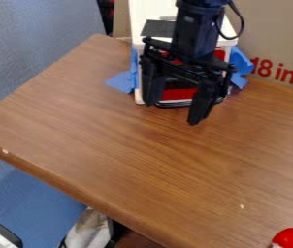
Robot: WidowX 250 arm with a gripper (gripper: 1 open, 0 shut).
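My black gripper [178, 97] hangs at the top centre of the camera view, over a red and white object [178, 94] that stands on blue tape at the back of the wooden table [123, 165]. The gripper's body hides much of that object. Whether its fingers are open or shut, or hold anything, I cannot tell.
A cardboard box [278, 44] with red print stands behind at the right. A red item [289, 239] lies at the bottom right corner. The middle and left of the table are clear, with its edge running diagonally along the lower left.
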